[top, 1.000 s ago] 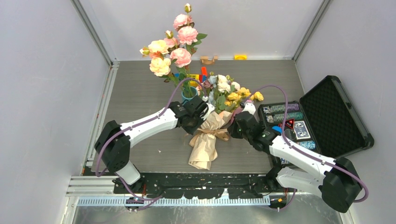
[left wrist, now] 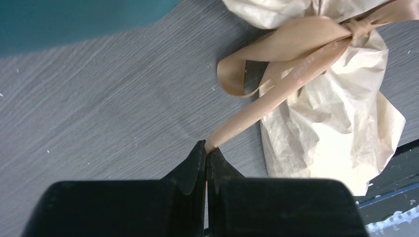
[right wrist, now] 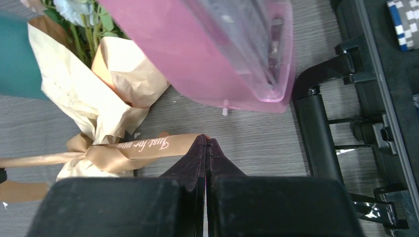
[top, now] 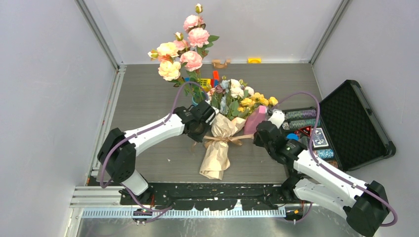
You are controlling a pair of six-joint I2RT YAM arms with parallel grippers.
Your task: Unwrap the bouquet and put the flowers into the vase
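A bouquet wrapped in brown paper [top: 216,159] lies on the table, its white and yellow flowers [top: 236,92] pointing to the back. A tan ribbon [top: 222,138] is knotted around the paper. My left gripper is shut on one ribbon end, left of the bouquet. The other ribbon end, with printed lettering [right wrist: 163,143], is pinched in my right gripper, right of the knot; both ends look stretched. Behind the left arm, a teal vase [left wrist: 74,24] is partly hidden; tall pink and yellow flowers [top: 191,60] rise from it.
A pink container [right wrist: 197,54] stands just right of the bouquet. Farther right lies an open black case [top: 358,126] with chips and cards. Colourful blocks [top: 216,75] sit at the back. Bare table shows at front left.
My right gripper has moved right, drawing its ribbon end outward from the knot. The left gripper has shifted slightly left. The bouquet's paper has stayed in place.
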